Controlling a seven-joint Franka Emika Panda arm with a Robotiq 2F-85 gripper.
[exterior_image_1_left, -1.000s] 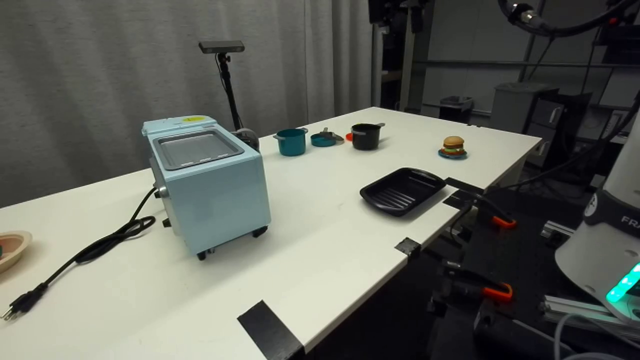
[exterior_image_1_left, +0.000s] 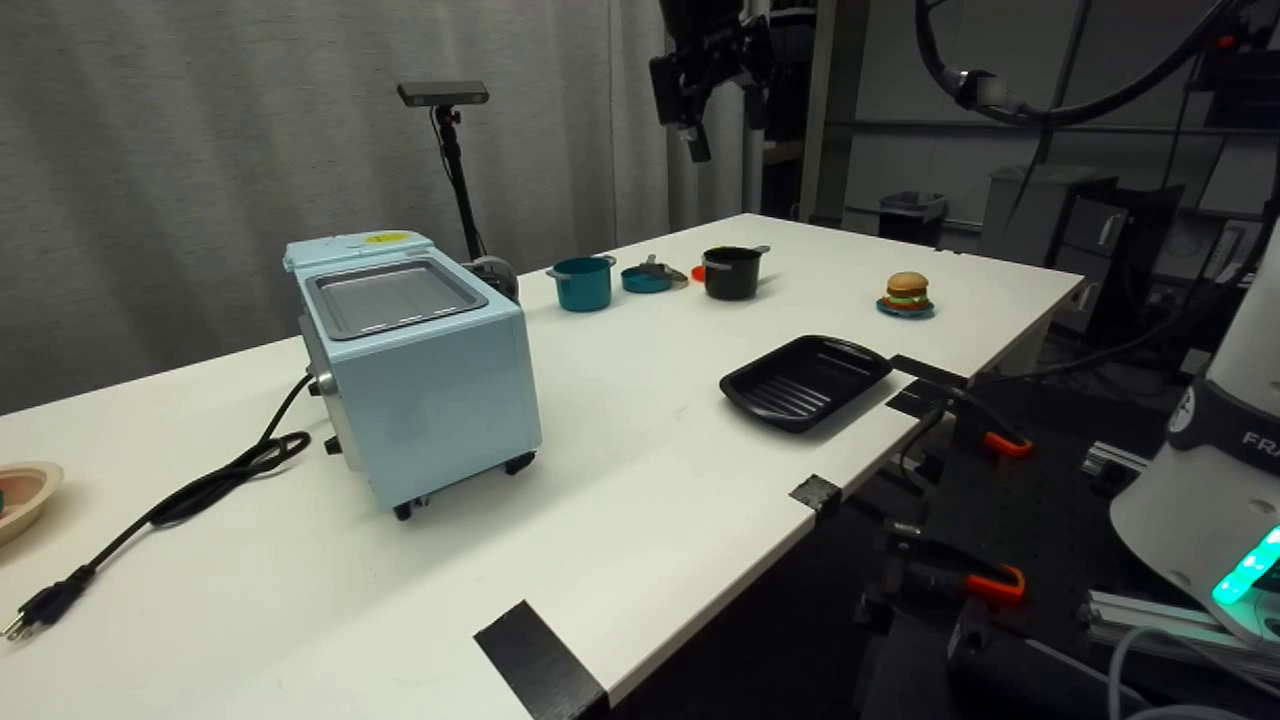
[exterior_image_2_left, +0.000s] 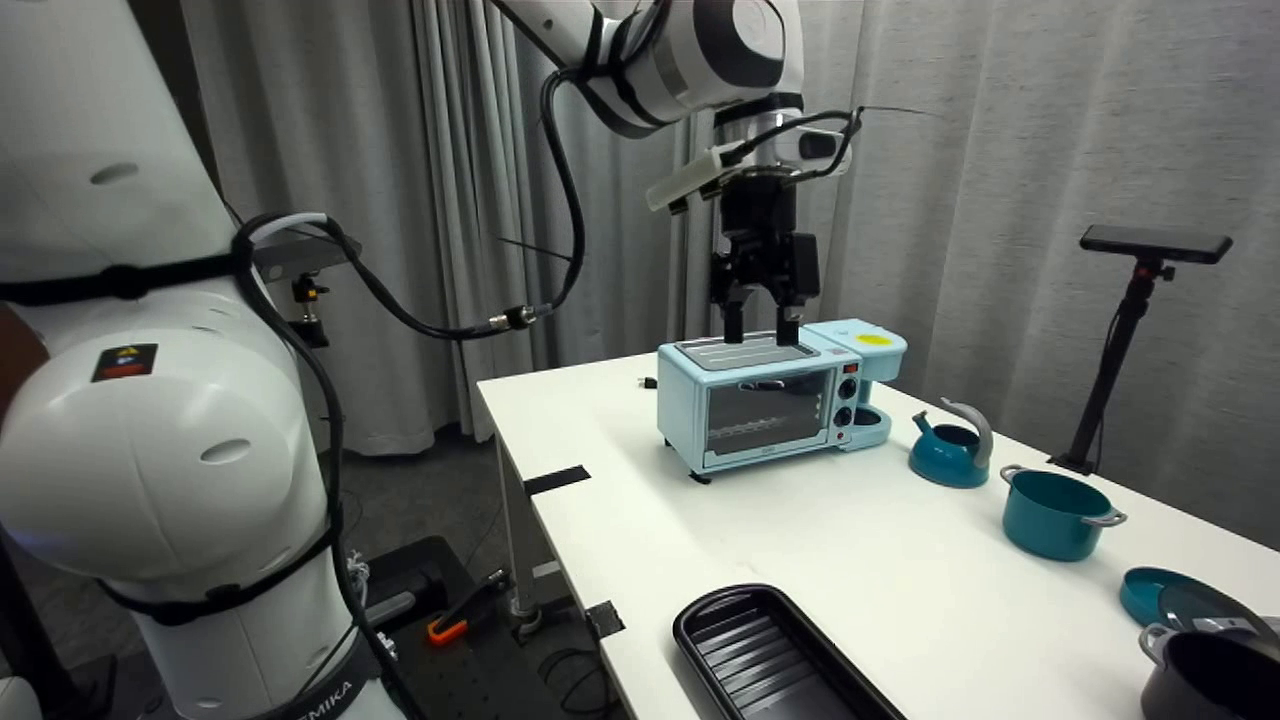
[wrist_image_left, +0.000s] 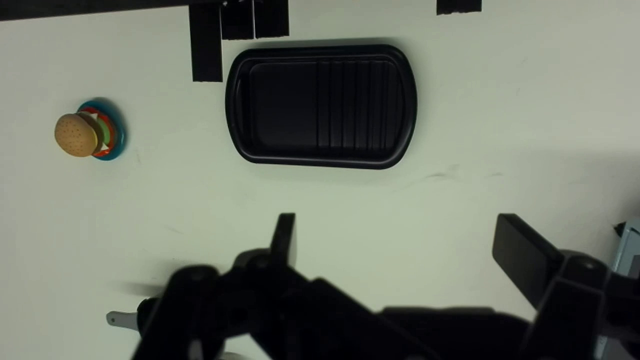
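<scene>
High over the table, my gripper is open, its fingers wide apart with only bare tabletop visible between them. A black ribbed pan (wrist_image_left: 321, 108) lies on the table close to its edge. In the wrist view a toy burger (wrist_image_left: 78, 135) on a small blue plate (wrist_image_left: 114, 150) is off to the left of the pan. The light-blue toaster oven (exterior_image_2_left: 768, 420) stands with its door closed and a grey tray (exterior_image_2_left: 744, 350) on top. Nothing touches my gripper in the views.
A teal kettle (exterior_image_2_left: 950, 454), a teal pot (exterior_image_2_left: 1053, 516) and a black pot (exterior_image_1_left: 732, 274) stand along the back. The oven's black cord (exterior_image_1_left: 216, 474) trails over the table beside a peach bowl (exterior_image_1_left: 30, 492). Mid-table is clear.
In exterior view 1 my gripper has moved left and lower, coming further into the picture. The pan, burger, oven and pots have stayed in place.
</scene>
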